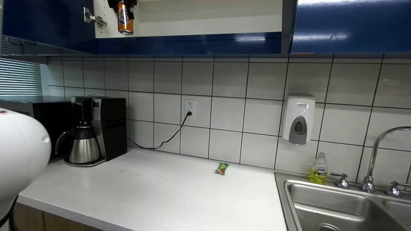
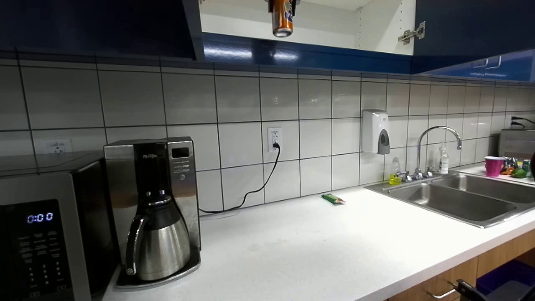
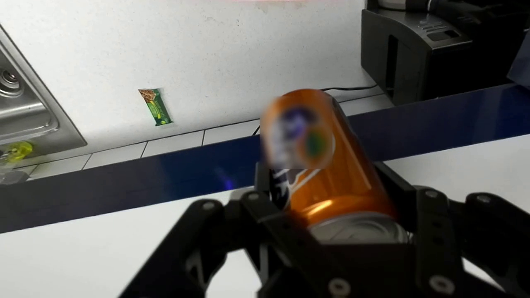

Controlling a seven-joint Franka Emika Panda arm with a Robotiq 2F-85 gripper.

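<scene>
An orange soda can [image 1: 125, 20] hangs at the open upper cabinet [image 1: 210, 17], near its left side in exterior view 1. My gripper [image 1: 126, 7] is shut on the can from above, with its upper parts cut off by the frame. In exterior view 2 the can [image 2: 283, 19] shows its bottom just above the blue cabinet edge. The wrist view has the can [image 3: 343, 164] between both fingers, its silver end toward the camera. Whether it is inside the cabinet or in front of it, I cannot tell.
A green-wrapped bar [image 2: 333, 199] lies on the counter near the tiled wall. The coffee maker [image 2: 155, 210] stands at left, the sink [image 2: 461, 195] at right. Open cabinet doors flank the opening, one on the left [image 1: 46, 23]. Mid-counter is clear.
</scene>
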